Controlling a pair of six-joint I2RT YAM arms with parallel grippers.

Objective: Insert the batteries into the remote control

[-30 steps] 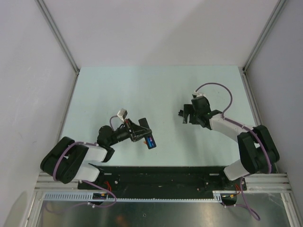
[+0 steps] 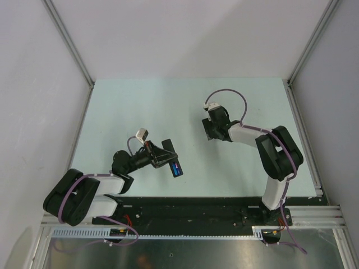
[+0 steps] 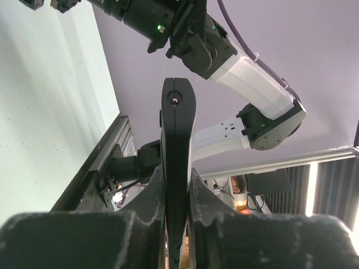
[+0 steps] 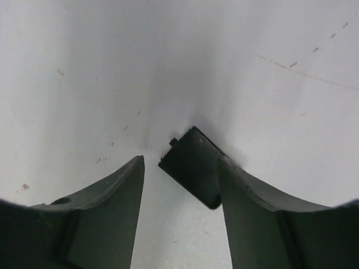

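Note:
The black remote control (image 2: 174,165) is held by my left gripper (image 2: 166,154), which is shut on it; in the left wrist view the remote (image 3: 176,134) stands end-on between the fingers. In the right wrist view a small dark rectangular piece (image 4: 193,167), likely the battery cover, lies flat on the table, just past the fingertips of my right gripper, which is part open around the near side of it. From above, that piece is hidden under the right gripper (image 2: 210,128). I cannot make out batteries clearly.
The pale table (image 2: 140,101) is clear at the back and in the middle. White walls stand left, right and behind. The table's front edge runs below both arms.
My right gripper has moved left and slightly back, over the small dark piece. The left gripper and remote shifted very slightly left.

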